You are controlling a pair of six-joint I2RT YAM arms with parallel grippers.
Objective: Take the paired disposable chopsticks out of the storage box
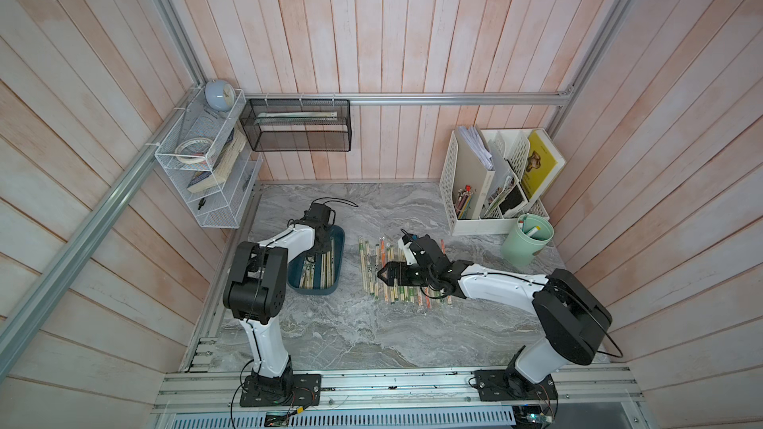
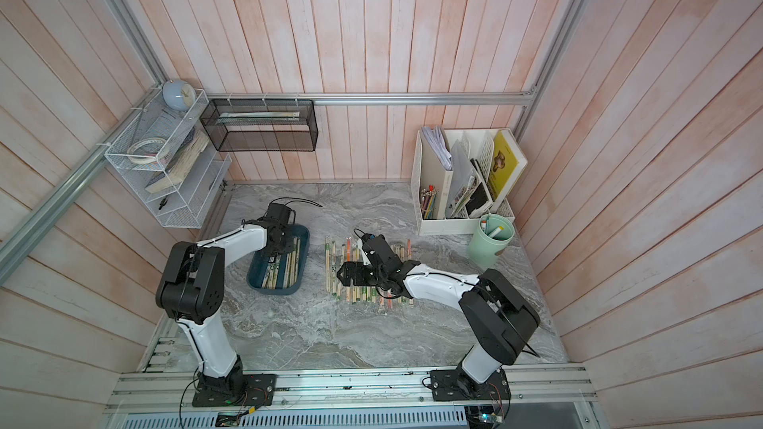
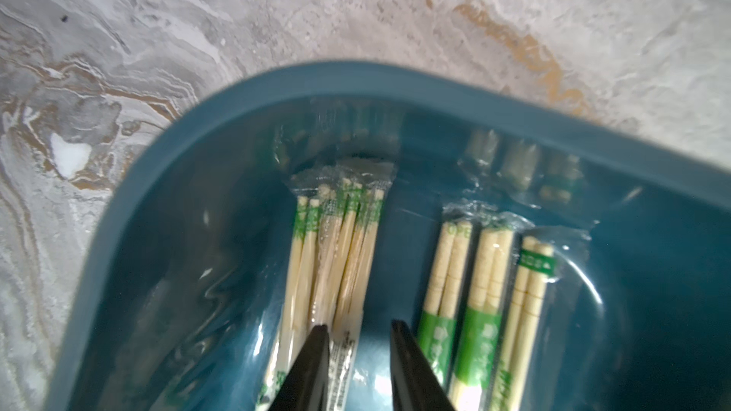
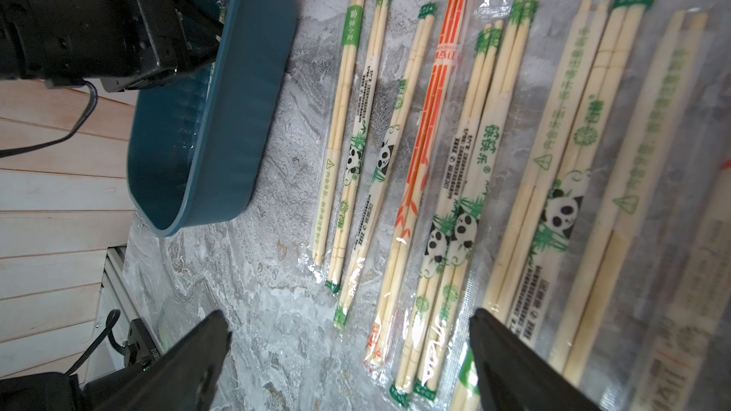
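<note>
The dark blue storage box [image 3: 365, 80] holds wrapped chopstick pairs in two groups: a close bunch [image 3: 329, 251] to the left and separate green-banded pairs [image 3: 487, 289] to the right. Over the box my left gripper points down with a gap between its narrow fingertips. The lower part of the left bunch passes behind the left finger, and whether it touches is unclear. In the right wrist view my right gripper is wide open above a row of wrapped pairs [image 4: 411, 175] on the table; contact with them cannot be made out.
A white file holder [image 1: 485, 226] and a green cup [image 1: 520, 250] stand at the back right. A wire rack [image 1: 214, 182] is at the left, and a black mesh basket [image 1: 302, 139] hangs behind. The front table strip [image 1: 381, 337] is clear.
</note>
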